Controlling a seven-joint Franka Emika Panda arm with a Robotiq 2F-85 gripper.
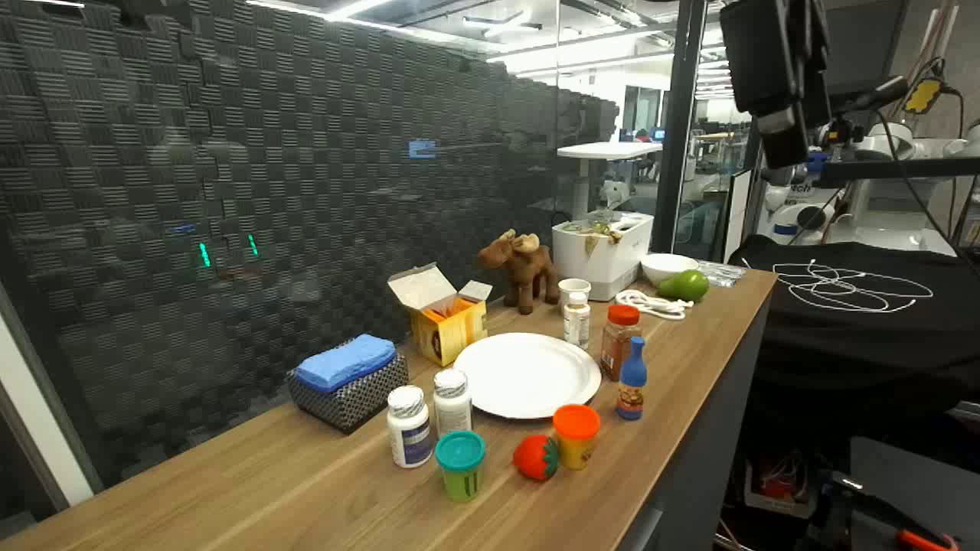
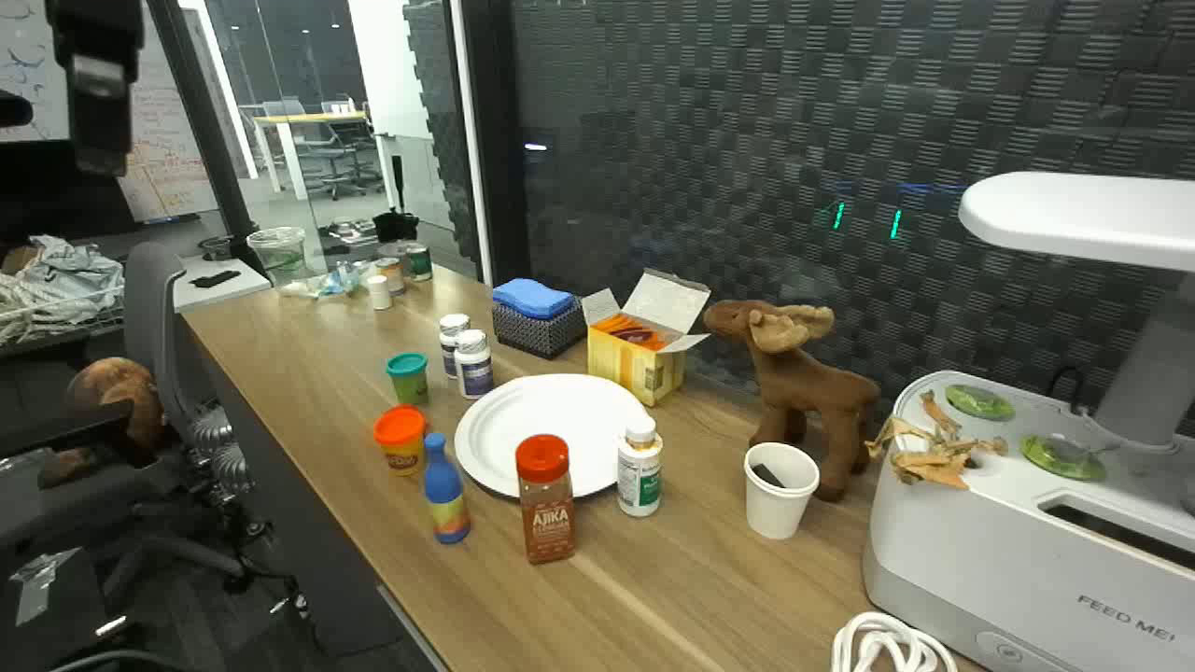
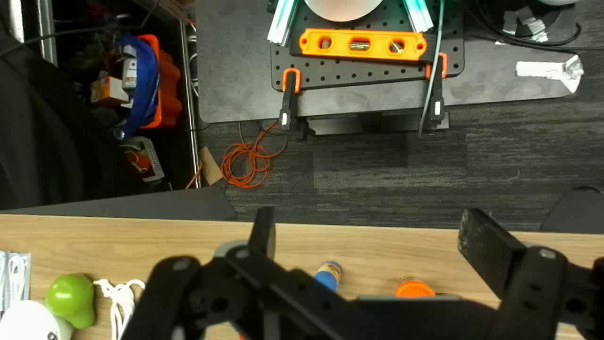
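My gripper is open and empty, its two fingers spread wide apart in the wrist view. It hangs high above the front edge of the wooden table (image 2: pixel 639 594), clear of everything on it. Around the white plate (image 1: pixel 525 375) stand a blue bottle (image 1: pixel 632 378), a red-lidded spice jar (image 1: pixel 620 344), an orange-lidded tub (image 1: pixel 576 436), a teal-lidded tub (image 1: pixel 460 467) and white pill bottles (image 1: pixel 409 427). A red strawberry toy (image 1: pixel 535 458) lies by the orange-lidded tub. In the wrist view, the gripper body hides most of these.
Behind the plate are a yellow box (image 2: pixel 635 364) with raised flaps, a basket (image 2: pixel 540 329) with blue cloth, and a moose toy (image 2: pixel 801 386). A paper cup (image 2: pixel 780 489) stands before a white machine (image 2: pixel 1042 549). The table's left front in exterior view 1 is bare.
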